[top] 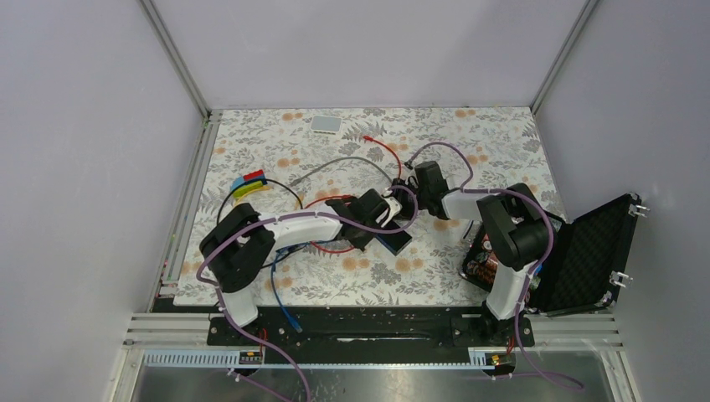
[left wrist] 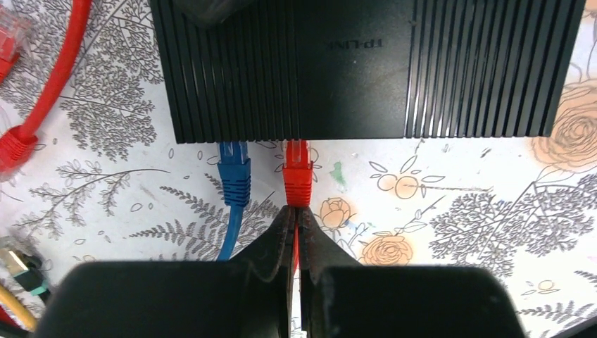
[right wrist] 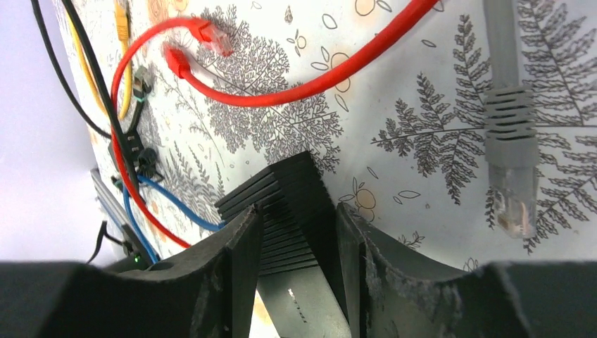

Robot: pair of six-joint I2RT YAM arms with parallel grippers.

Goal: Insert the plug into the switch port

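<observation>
The black TP-LINK switch [left wrist: 352,70] lies on the patterned table with a blue plug [left wrist: 234,179] and a red plug [left wrist: 298,179] at one side. My left gripper is shut just below the red plug, over its cable. In the right wrist view my right gripper is part open around the end of the switch [right wrist: 296,282]; whether it grips it is unclear.
Loose red cables [right wrist: 303,91], a grey cable [right wrist: 510,120] and yellow and black cables lie around the switch. An open black case [top: 590,251] stands at the right; the back of the table is mostly clear.
</observation>
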